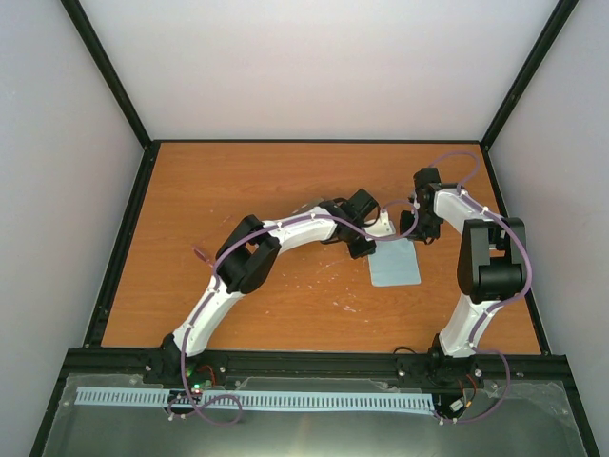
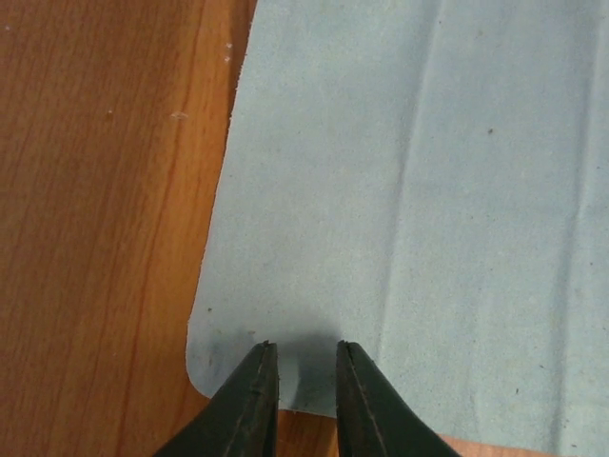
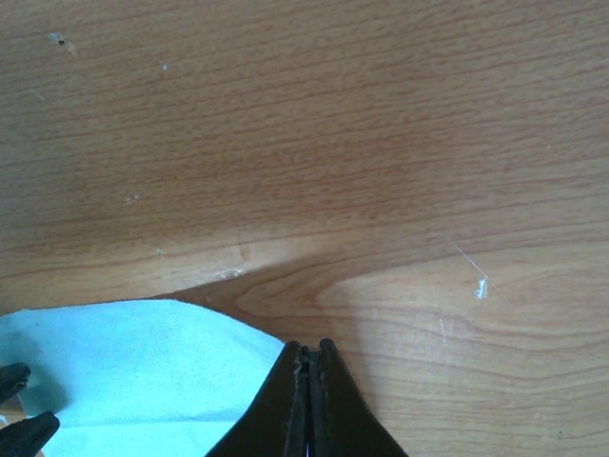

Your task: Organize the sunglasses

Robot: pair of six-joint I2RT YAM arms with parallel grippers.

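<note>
A light blue-grey cloth (image 1: 394, 267) lies flat on the right part of the table. My left gripper is low over one corner of it, fingers slightly apart with only cloth visible beneath. My right gripper is shut at the cloth's far corner, nothing visible between its fingers; the cloth (image 3: 143, 371) spreads to its left, and dark tips of the other gripper show at the left edge. No sunglasses can be clearly made out; the top view is partly covered by both arms.
A small red object (image 1: 200, 254) lies on the left of the table, with a pale item partly hidden behind the left arm. The wooden table (image 1: 219, 171) is mostly clear at the back and front.
</note>
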